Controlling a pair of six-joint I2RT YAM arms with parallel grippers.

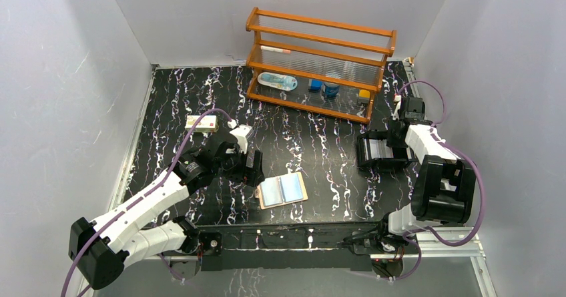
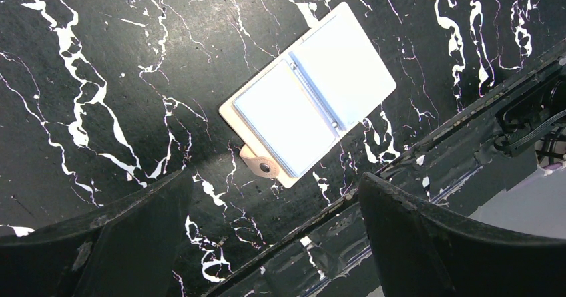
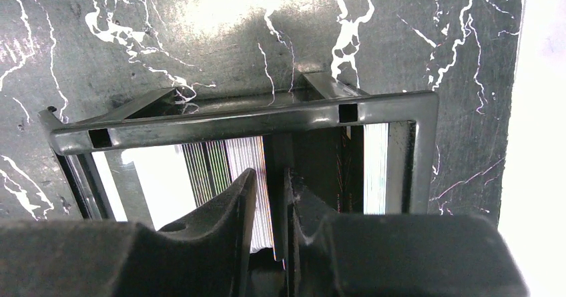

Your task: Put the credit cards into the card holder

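The card holder point(image 2: 287, 120) lies spread flat on the table, tan-edged with clear pockets and a snap tab. In the top view it sits front-centre, just right of my left gripper point(image 1: 254, 169). That gripper stands open above the table, nothing between its fingers. At the right, the fingertips of my right gripper are over the black box point(image 3: 220, 125), a narrow gap between them. Upright card edges point(image 3: 245, 157) stand at the left finger, and a dark strip shows in the gap. Whether a card is held cannot be made out.
A wooden rack point(image 1: 314, 103) with several items stands at the back. A small pale box point(image 1: 201, 123) is behind the left arm. The right wall is close beside the black box. Free table lies between the card holder and that box.
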